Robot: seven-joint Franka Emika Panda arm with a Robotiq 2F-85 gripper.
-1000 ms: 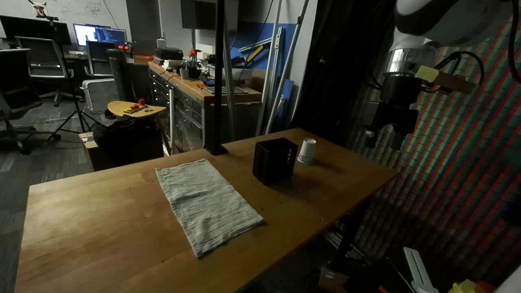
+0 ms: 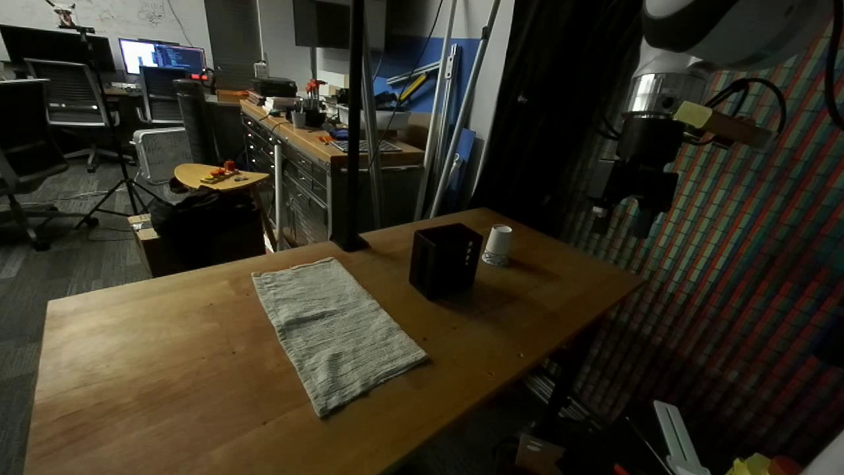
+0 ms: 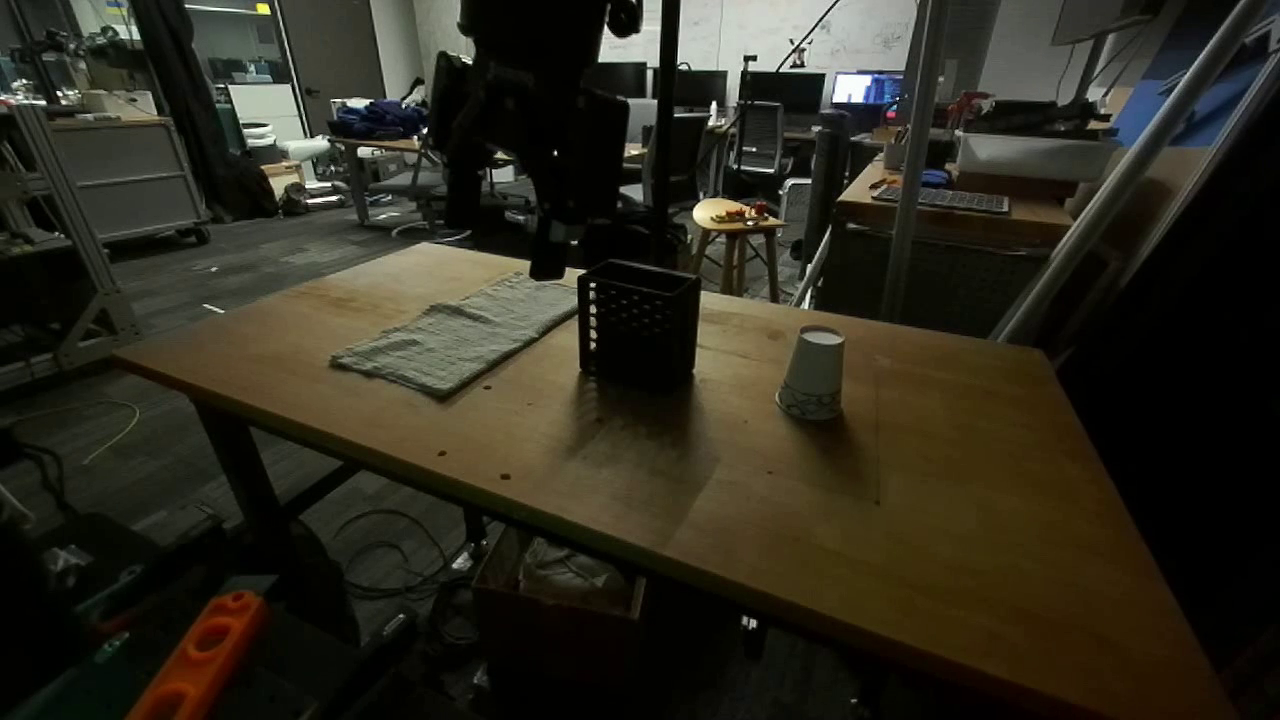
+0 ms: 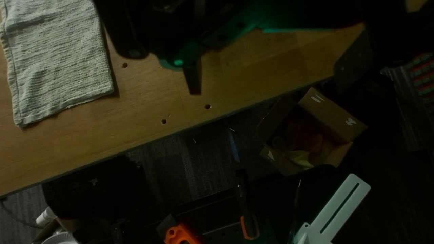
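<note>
High at the right of exterior view 1, my gripper (image 2: 622,228) hangs open and empty, well clear of everything on the table. A light grey cloth (image 2: 336,328) lies flat on the wooden table. To its right stands a black perforated basket (image 3: 638,322); its inside is too dark to make out. A white paper cup (image 3: 812,372) rests upside down on the far side of the basket from the cloth. The wrist view has the cloth (image 4: 59,57) at upper left, while the basket and cup are not visible there.
A dark vertical post (image 2: 353,158) rises at the table's back edge behind the cloth. The wooden table (image 2: 158,372) is bare to the left of the cloth. Below the front edge, a cardboard box (image 4: 329,116) sits low down.
My gripper has risen very slightly and stays open. Cloth, basket and cup are where they were.
</note>
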